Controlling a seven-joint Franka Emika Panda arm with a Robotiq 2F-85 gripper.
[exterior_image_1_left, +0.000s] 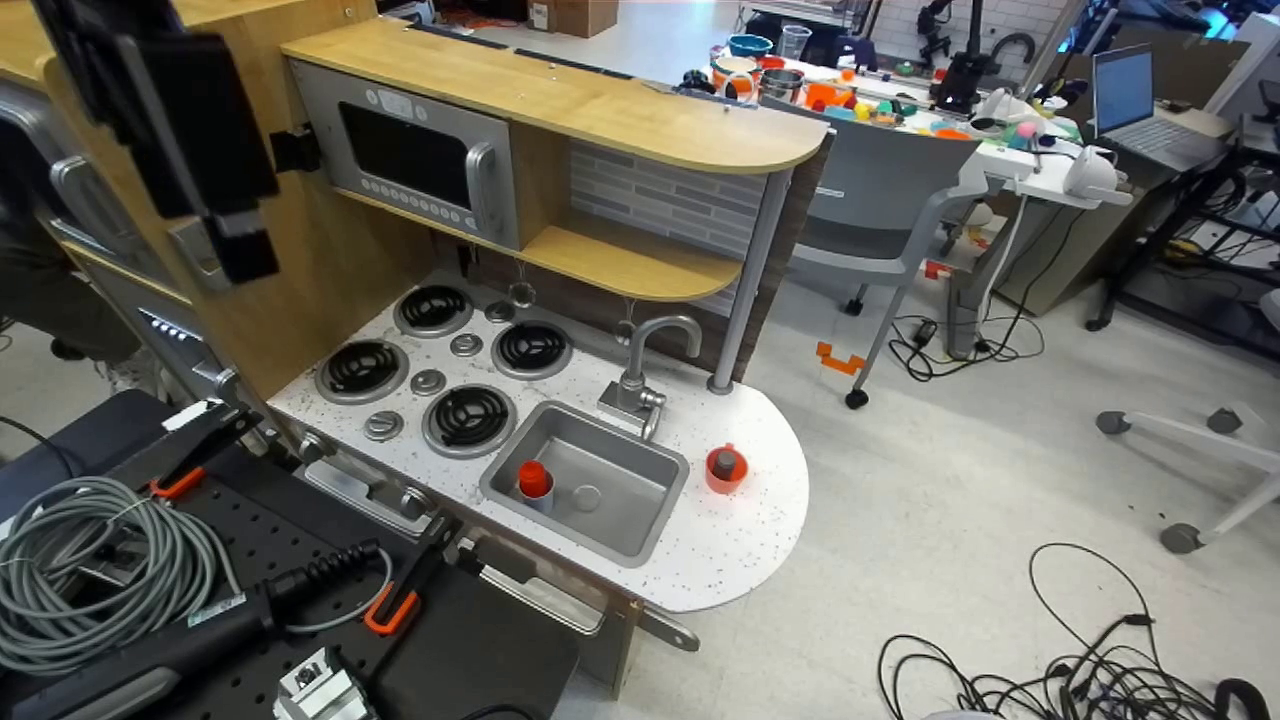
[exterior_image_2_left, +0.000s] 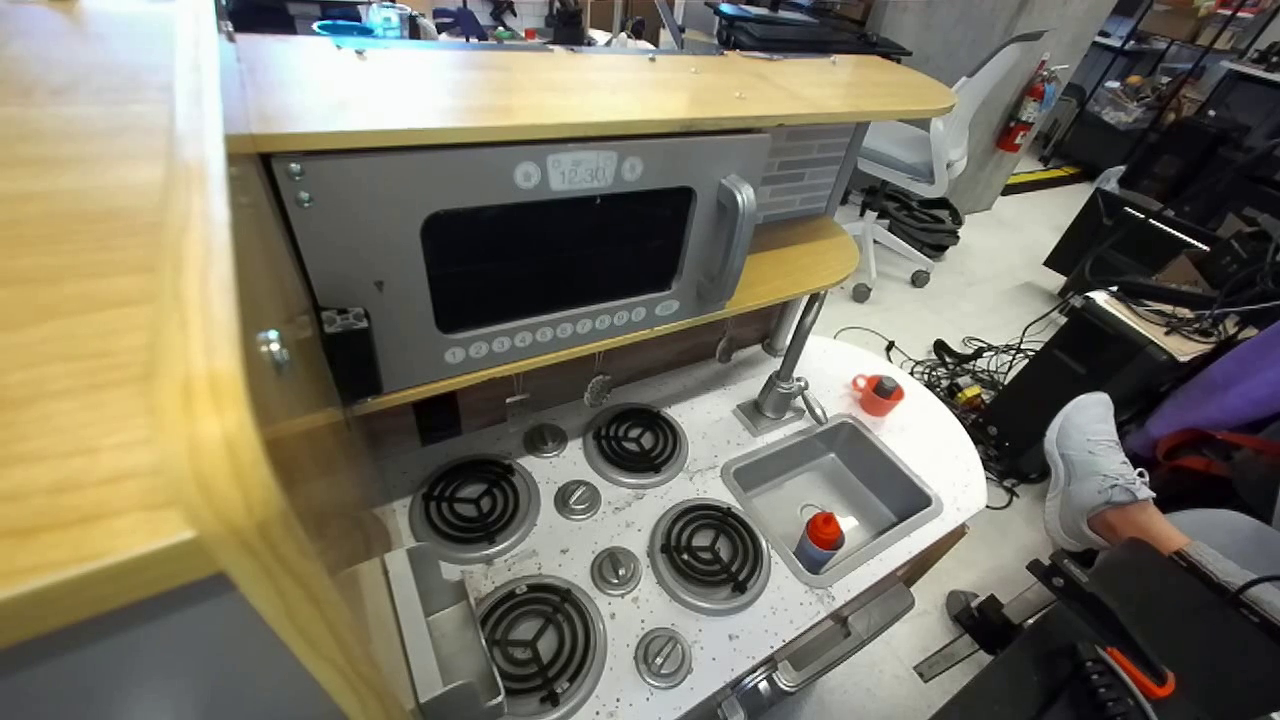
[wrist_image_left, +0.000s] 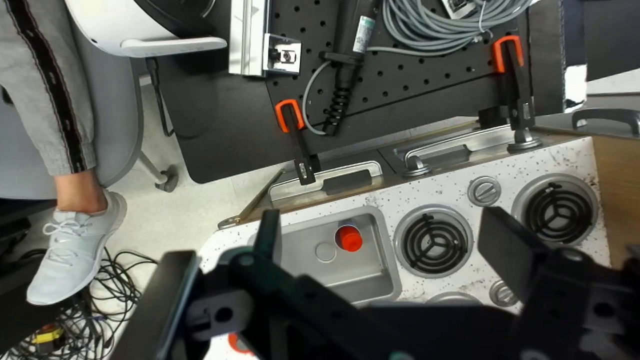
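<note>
My gripper stands open high above the kitchen counter, its fingers wide apart with nothing between them. Part of it, blurred, hangs at the upper left in exterior view 1. A grey-white cup (exterior_image_2_left: 812, 556) with a red object (exterior_image_2_left: 823, 528) in it stands in the left part of the sink (exterior_image_1_left: 654, 522). On the white counter right of the sink in exterior view 1 is an orange-red cup (exterior_image_1_left: 723, 482) with a dark object (exterior_image_1_left: 727, 463) in it. My gripper's body hides most of this cup in the wrist view.
Stove burners (exterior_image_1_left: 470, 418) and knobs lie left of the sink. A faucet (exterior_image_1_left: 648, 366) rises behind it, with a wooden shelf (exterior_image_1_left: 648, 266) and toy microwave (exterior_image_2_left: 558, 246) above. The black table (wrist_image_left: 396, 99) in front carries cables and clamps. Counter around the orange-red cup is clear.
</note>
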